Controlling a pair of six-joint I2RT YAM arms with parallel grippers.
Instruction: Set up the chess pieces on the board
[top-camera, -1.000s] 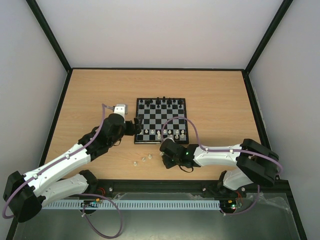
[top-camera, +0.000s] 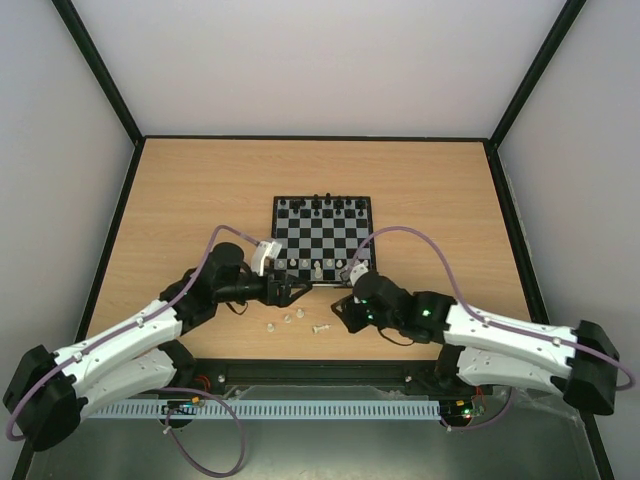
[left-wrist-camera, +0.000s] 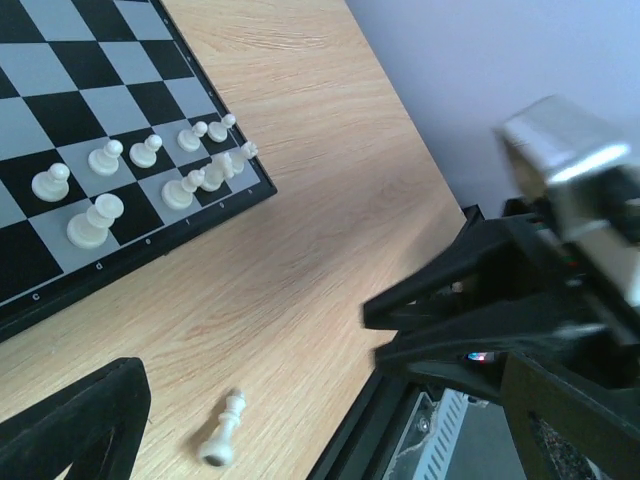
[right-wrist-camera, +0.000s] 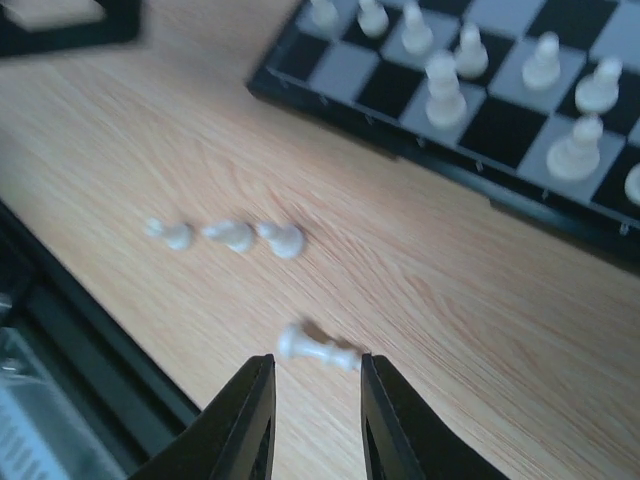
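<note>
The chessboard (top-camera: 321, 230) holds black pieces along its far side and white pieces along the near side. In the left wrist view a white piece (left-wrist-camera: 222, 428) lies on its side on the wood; the right wrist view shows it too, near three small standing white pieces (right-wrist-camera: 284, 240). My left gripper (top-camera: 295, 285) is open at the board's near left, above the table, nothing between its fingers. My right gripper (top-camera: 345, 315) hangs right of the lying piece, its fingertips (right-wrist-camera: 382, 392) part open with nothing seen between them.
Bare wooden table (top-camera: 440, 200) surrounds the board on the sides and back. The table's dark front rail (top-camera: 300, 370) runs below both arms.
My left gripper has moved right, toward the board's near edge. My right arm has shifted right, uncovering the lying piece in the top view.
</note>
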